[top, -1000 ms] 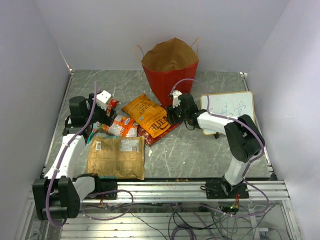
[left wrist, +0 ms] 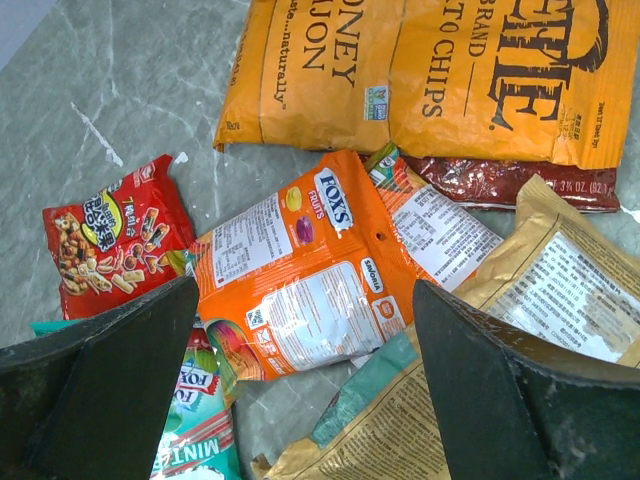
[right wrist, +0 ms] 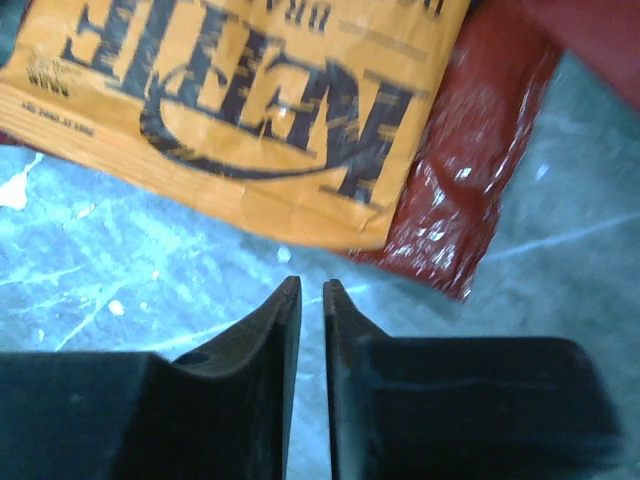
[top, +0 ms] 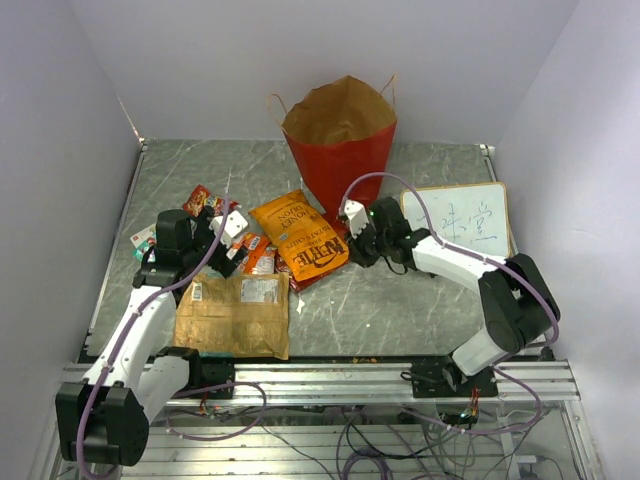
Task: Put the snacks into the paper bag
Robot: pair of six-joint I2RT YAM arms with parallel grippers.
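Note:
The red paper bag (top: 345,160) stands upright and open at the back. In front of it, the yellow Kettle chips bag (top: 301,236) lies across a dark red packet (right wrist: 470,150). My right gripper is beside that bag's bottom end, its fingertips a narrow gap apart with only table showing between them. My left gripper stands open above the orange Fox's packet (left wrist: 305,270), which appears between its fingers but not gripped. Around it lie a small red snack packet (left wrist: 120,240), a teal mints packet (left wrist: 198,420), another orange packet (left wrist: 440,235) and a large gold bag (top: 232,325).
A small whiteboard (top: 460,219) with writing lies at the right. Bare table (top: 390,320) extends across the front right. Walls close in the left, back and right sides.
The left gripper has moved right, over the orange packets. My right gripper has shifted slightly toward the front and right, and the yellow bag has slid a little the same way.

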